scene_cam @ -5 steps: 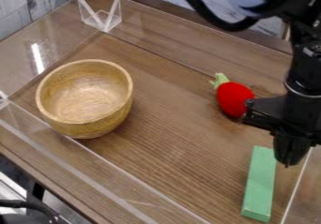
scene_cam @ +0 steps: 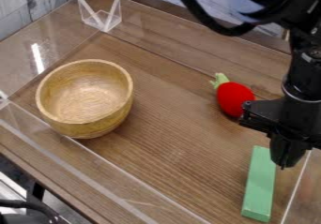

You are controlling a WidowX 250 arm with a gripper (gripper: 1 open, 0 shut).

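My black gripper [scene_cam: 288, 143] is at the right of the camera view, above the top end of a green rectangular block [scene_cam: 258, 186] that lies flat near the front edge. Its fingertips point downward and look shut, with nothing visible between them. A red object with a green stem [scene_cam: 235, 98], like a toy vegetable, lies behind the gripper to the left, partly hidden by it. A tan wooden bowl [scene_cam: 84, 97] sits on the left of the table.
The wooden table [scene_cam: 163, 162] is clear between the bowl and the green block. A clear plastic object [scene_cam: 100, 12] stands at the back left. Dark items lie at the lower-left edge.
The gripper and arm have shifted very slightly; the objects on the table have not moved.
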